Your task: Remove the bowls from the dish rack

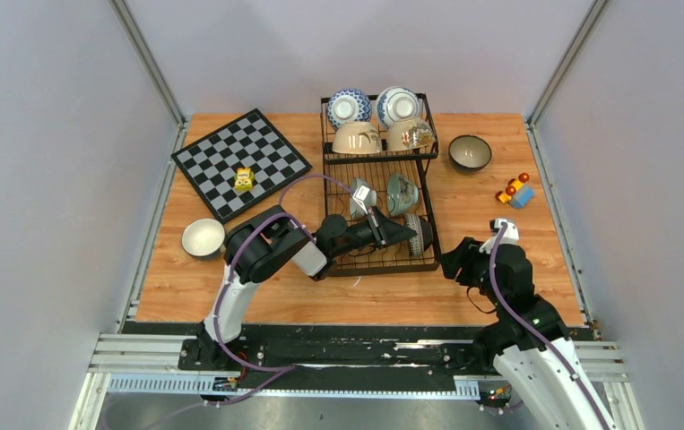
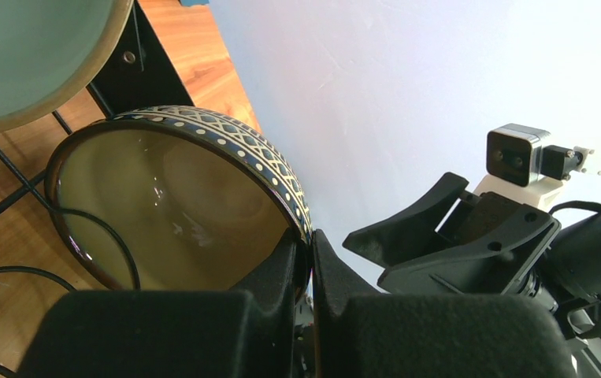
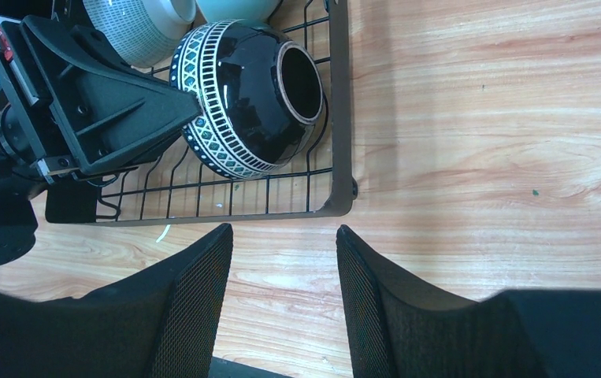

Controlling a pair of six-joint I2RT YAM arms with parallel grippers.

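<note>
A black dish rack [image 1: 437,158] stands mid-table, with bowls on both tiers. In its lower front right corner a dark bowl with a patterned band [image 3: 273,102] lies on its side; my left gripper is shut on its rim. A celadon bowl [image 1: 401,193] and a pale textured bowl [image 3: 135,31] sit behind it. Several bowls [image 1: 356,137] stand on the upper tier. My right gripper is open and empty over the table, just right of the rack's front corner.
A white bowl [image 1: 203,237] sits left, beside a chessboard [image 1: 212,161] with a yellow object. A grey bowl [image 1: 470,152] and a toy [image 1: 520,193] lie right of the rack. Bare table lies at front and right.
</note>
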